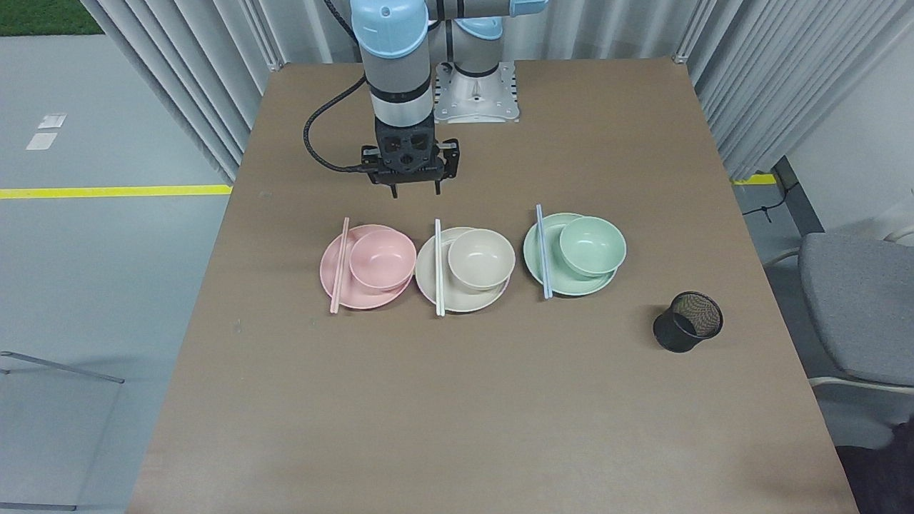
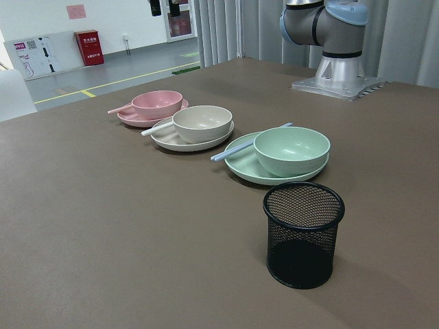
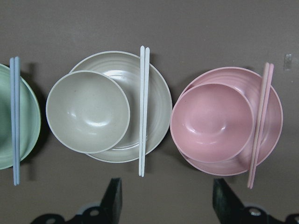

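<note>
Three settings stand in a row: pink plate [image 1: 328, 274] with pink bowl [image 1: 382, 257] and chopsticks [image 1: 340, 265]; cream plate [image 1: 454, 300] with cream bowl [image 1: 480, 255] and white chopsticks [image 1: 438, 267]; mint plate [image 1: 574, 283] with mint bowl [image 1: 592, 243] and blue chopsticks [image 1: 544, 253]. All show in the wrist view, the mint one cut off at left. My gripper [image 1: 415, 190] hangs above the table behind the settings, peeks in at the top of the left view [image 2: 164, 9], and is open and empty in the wrist view [image 3: 167, 198].
A black mesh cup [image 1: 686, 321] stands at the right of the brown table [image 1: 471, 411]. The front half of the table is clear. The arm's base plate [image 1: 475, 103] is fixed at the back.
</note>
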